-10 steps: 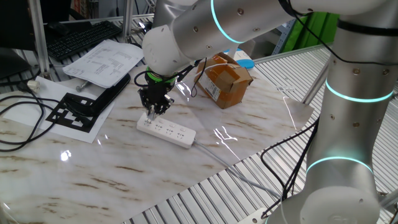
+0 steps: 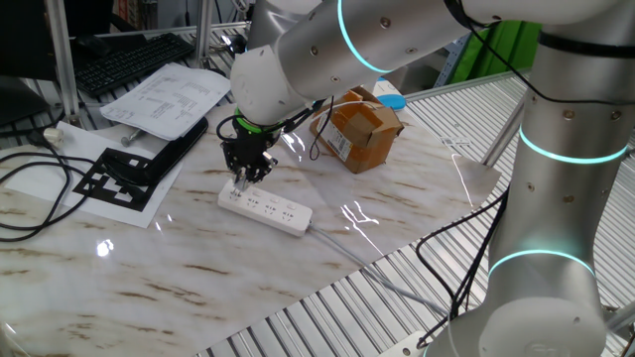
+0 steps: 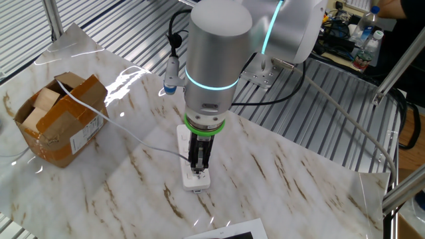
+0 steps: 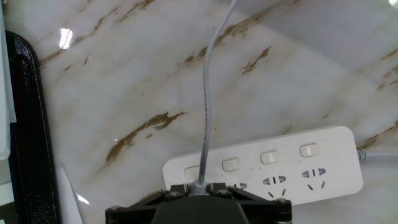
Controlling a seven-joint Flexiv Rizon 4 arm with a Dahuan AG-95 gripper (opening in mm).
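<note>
A white power strip (image 4: 339, 165) with a row of switches and sockets lies flat on the marbled table. My gripper points down over its end socket, the one farthest from the strip's own cord. Between the fingers sits a grey plug (image 4: 197, 185), whose thin cable (image 4: 207, 102) runs away across the wrist view. In exterior view 1 the gripper (image 2: 241, 181) reaches the strip's left end (image 2: 264, 210); exterior view 2 has it at the near end of the strip (image 3: 196, 183). The plug's prongs are hidden, so how deep they sit cannot be told.
An open cardboard box (image 2: 359, 134) stands on the table, and the plug's cable leads over to it in exterior view 2. A printed marker sheet (image 2: 117, 183), a black tray-like object (image 2: 179, 154) and papers (image 2: 164, 99) lie to the left. Bare table surrounds the strip.
Over the last second the wrist and gripper have shifted very slightly to the right in exterior view 1. The power strip stays in place.
</note>
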